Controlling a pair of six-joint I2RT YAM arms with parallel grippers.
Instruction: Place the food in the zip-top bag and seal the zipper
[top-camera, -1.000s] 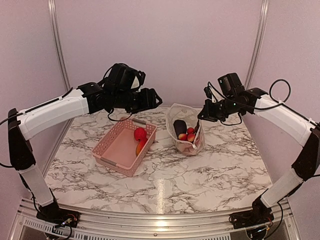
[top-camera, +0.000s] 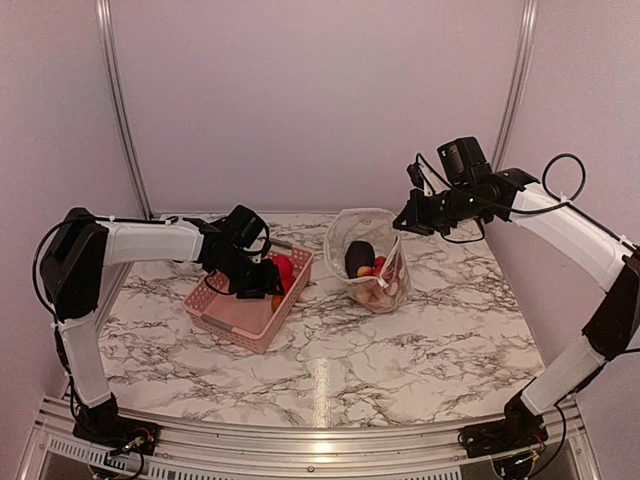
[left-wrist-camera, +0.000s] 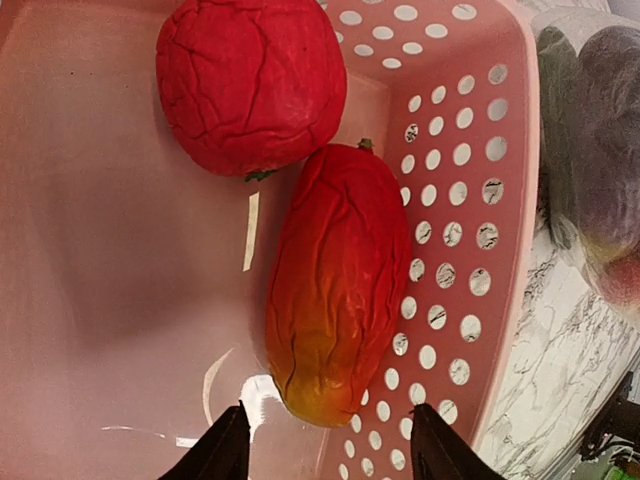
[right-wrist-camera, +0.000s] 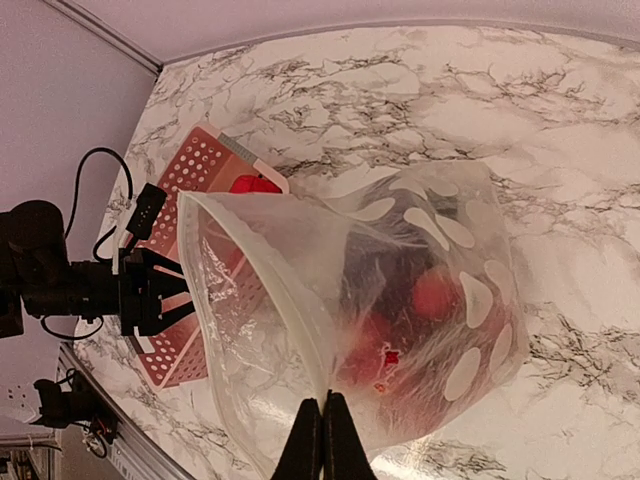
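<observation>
In the pink basket (top-camera: 220, 318) lie a round red food item (left-wrist-camera: 250, 80) and a long red-orange one (left-wrist-camera: 335, 270). My left gripper is open over the long item, low in the basket in the top view, nothing seen held. The clear zip top bag (top-camera: 340, 235) stands right of the basket, holding a dark oblong item (top-camera: 358, 258) and several red and pale items. My right gripper is shut at the bag's top edge, on the film of the bag.
The marble table (top-camera: 420, 360) is clear at the front and right of the bag. Walls and metal rails edge the workspace.
My left gripper has come down and left from above the space between basket and bag into the basket. The right gripper has shifted slightly up and left with the bag's edge.
</observation>
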